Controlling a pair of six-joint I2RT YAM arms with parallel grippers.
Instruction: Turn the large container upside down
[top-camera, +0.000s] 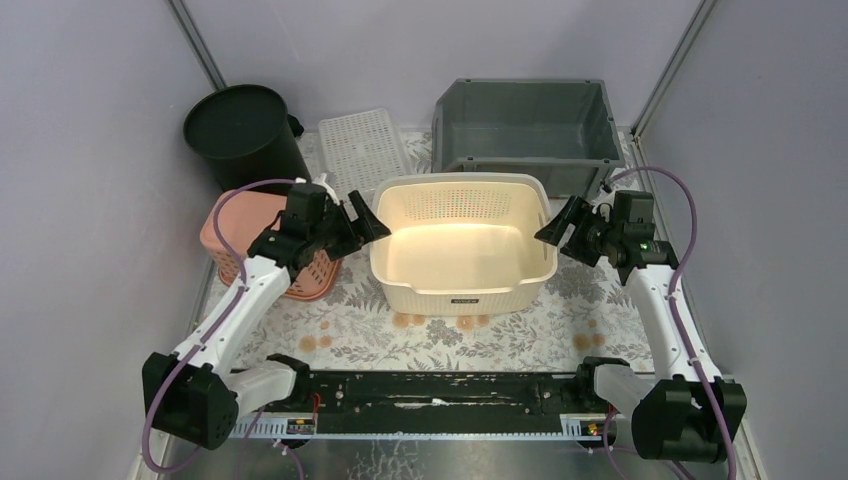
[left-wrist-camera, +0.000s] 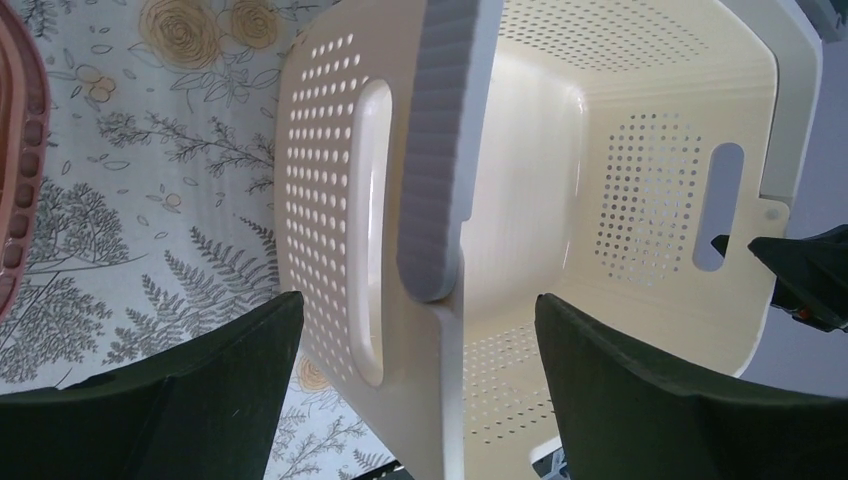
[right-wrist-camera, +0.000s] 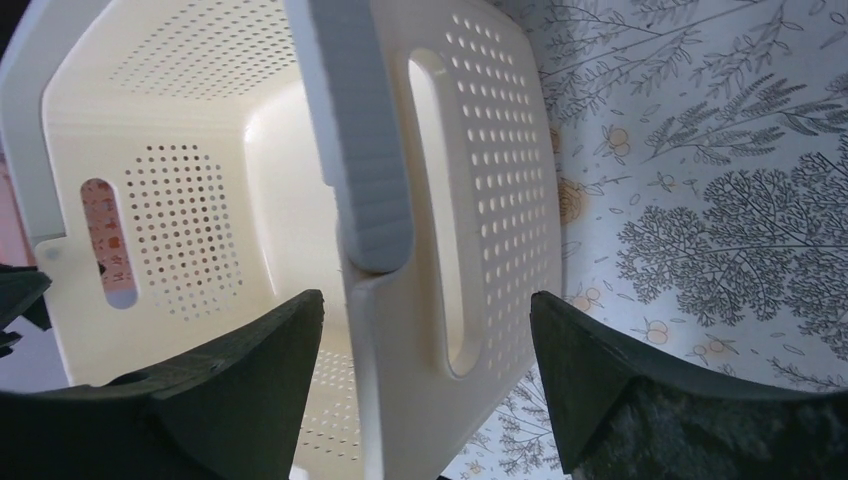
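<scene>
A large cream perforated container (top-camera: 462, 255) stands upright, open side up, in the middle of the table. My left gripper (top-camera: 368, 217) hangs open at its left end; the left wrist view shows that end's rim and handle slot (left-wrist-camera: 430, 230) between the open fingers, not clamped. My right gripper (top-camera: 561, 223) is open at the right end, where the right wrist view shows the rim and handle slot (right-wrist-camera: 370, 200) between its fingers, likewise free.
A grey bin (top-camera: 528, 120) stands behind the container, a black bucket (top-camera: 238, 135) at back left, a white perforated tray (top-camera: 360, 150) beside it, pink baskets (top-camera: 240, 215) under my left arm. The table's front strip is clear.
</scene>
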